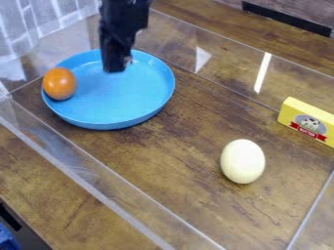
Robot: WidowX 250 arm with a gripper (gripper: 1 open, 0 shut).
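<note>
My dark gripper [113, 57] hangs over the back of a blue plate [120, 102] in the upper left, blurred, its fingertips too indistinct to show clearly how they stand or whether anything is between them. An orange egg-shaped object [59, 84] rests in the plate's left side, apart from the gripper.
A white egg [243, 160] lies on the wooden table [170, 195] at the lower right. A yellow box [306, 120] is at the right edge. Clear plastic panels border the left side and back. The middle of the table is clear.
</note>
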